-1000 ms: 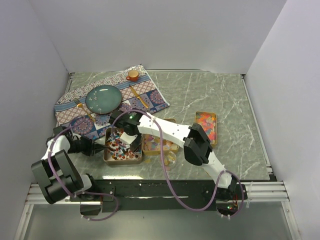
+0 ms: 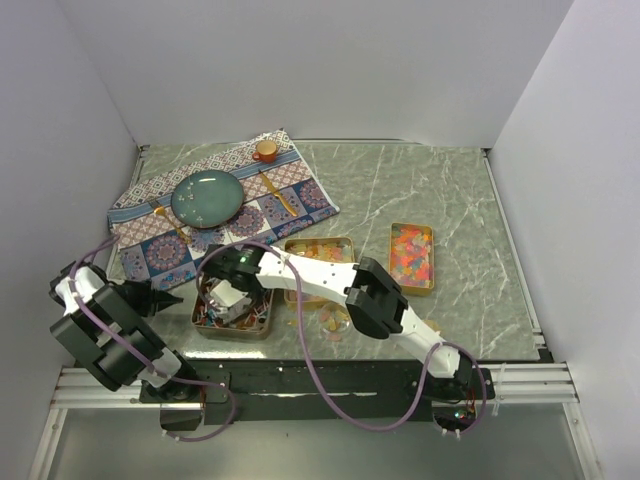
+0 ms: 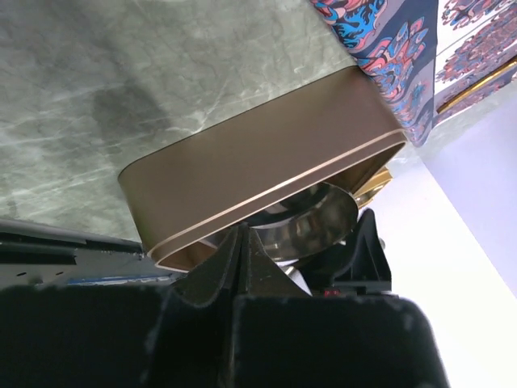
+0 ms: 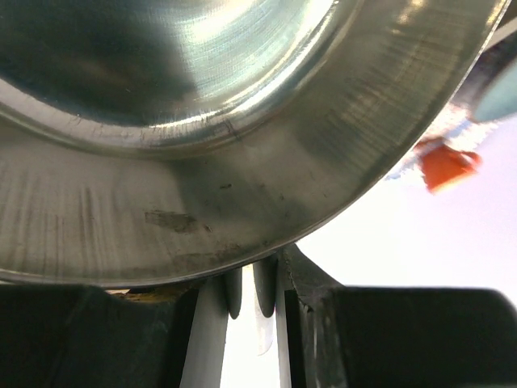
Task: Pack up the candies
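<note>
A metal box (image 2: 232, 330) of candies sits at the front left of the counter; in the left wrist view its bronze side (image 3: 260, 158) faces me. My right gripper (image 2: 222, 290) is over this box. In the right wrist view a round steel piece (image 4: 242, 194) fills the view just beyond the fingers; whether it is held is unclear. My left gripper (image 2: 163, 298), left of the box, is shut with nothing showing between its fingers.
Gold trays of candies (image 2: 410, 256) stand to the right, one partly under the right arm. A patterned mat (image 2: 150, 250) with a plate (image 2: 206, 198), cutlery and cup (image 2: 265, 150) lies behind. The back right is clear.
My right arm has moved left over the box, which has shifted slightly left. My left gripper has drawn back leftward from the box.
</note>
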